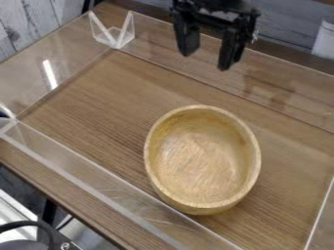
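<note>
My black gripper [209,43] is at the top centre of the camera view, raised over the back part of the wooden tray floor, its two dark fingers spread open with nothing visible between them. A round, pale wooden bowl [200,161] lies empty in the lower middle, in front of the gripper and apart from it.
A small clear plastic object [112,32] stands at the back left. Clear walls [104,190] edge the tray. A white object [326,37] is at the top right. The wooden floor [98,107] left of the bowl is bare.
</note>
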